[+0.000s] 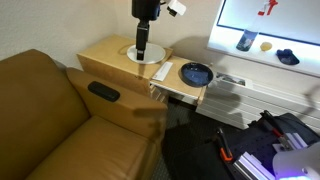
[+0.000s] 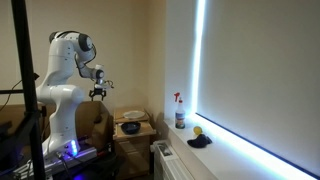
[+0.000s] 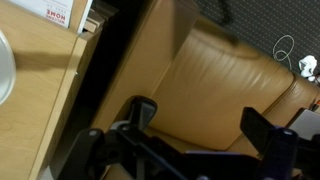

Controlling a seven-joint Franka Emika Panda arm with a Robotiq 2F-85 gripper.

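My gripper (image 1: 141,56) hangs in the air, in front of the wooden cabinet's white plate (image 1: 145,54) in exterior view 1. In the wrist view the gripper is open, its dark fingers wide apart with nothing between them. Below them stretches the brown leather sofa (image 3: 205,85). A black remote-like object (image 3: 146,108) lies on the sofa arm, partly hidden by the left finger; exterior view 1 shows this black object (image 1: 103,91) whole. Exterior view 2 has the arm (image 2: 68,100) at the left, beside the sofa.
On the wooden cabinet (image 1: 100,50) are a dark bowl (image 1: 197,73) and a white printed item (image 1: 162,71). A drawer (image 1: 172,94) sits below that top. The sofa seat (image 1: 95,150) is clear. A blue bottle (image 1: 246,40) and a dark item (image 1: 288,57) stand on the windowsill.
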